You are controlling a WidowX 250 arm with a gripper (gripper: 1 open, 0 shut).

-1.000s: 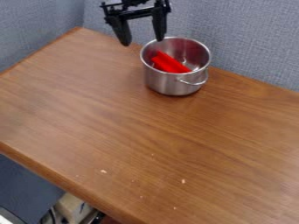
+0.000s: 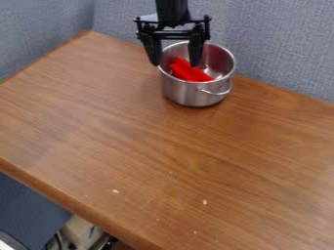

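A steel pot (image 2: 196, 93) with a side handle stands at the back of the wooden table (image 2: 144, 166). Inside it lies a red elongated object (image 2: 189, 72), partly hidden by the rim and my gripper. My black gripper (image 2: 174, 57) hangs open over the pot, its two fingers apart above the red object, one near the pot's left rim and the other toward the back.
The table is bare in front of the pot and to both sides. Grey padded walls border it at the back and left. Some cables show below the near left edge.
My gripper has moved right and down, from above and left of the pot to over it. The pot and red object look unmoved.
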